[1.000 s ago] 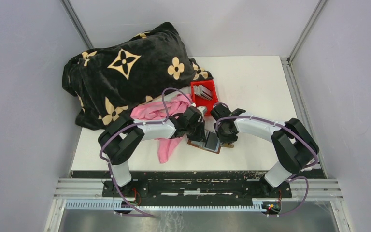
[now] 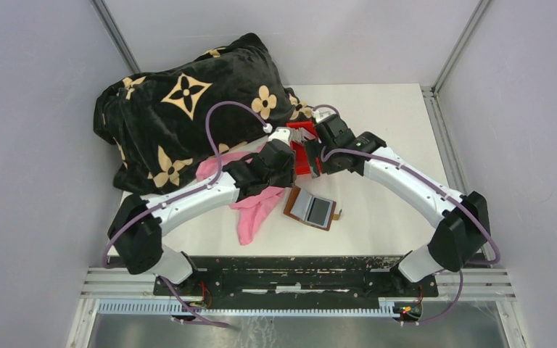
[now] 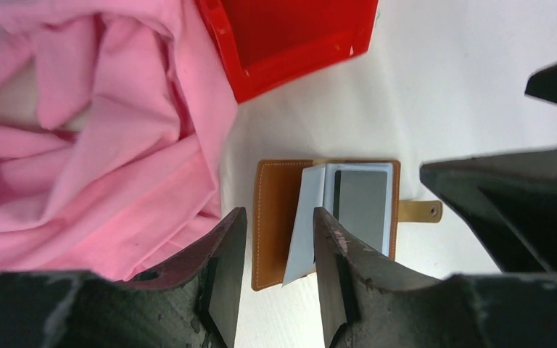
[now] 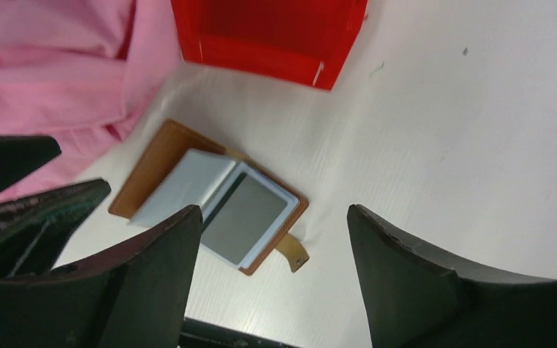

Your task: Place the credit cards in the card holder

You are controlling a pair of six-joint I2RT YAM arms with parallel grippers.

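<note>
An open brown card holder (image 2: 294, 203) lies on the white table, with a pale flap and a dark clear pocket (image 3: 361, 203) on its right side, and a snap strap (image 4: 291, 251) sticking out. Above it is the red box (image 4: 275, 36); in the top view cards show in it, partly hidden by the arms. My left gripper hangs behind the holder, fingers apart with nothing seen between them. My right gripper is open and empty, raised beside the left one at the box's right.
A pink cloth (image 2: 252, 217) lies left of the holder. A black patterned cushion (image 2: 159, 109) fills the back left. The table (image 2: 384, 109) is clear at the right. The two arms are close together over the middle.
Both grippers have risen and moved toward the back, away from the card holder, which is now uncovered in the top view.
</note>
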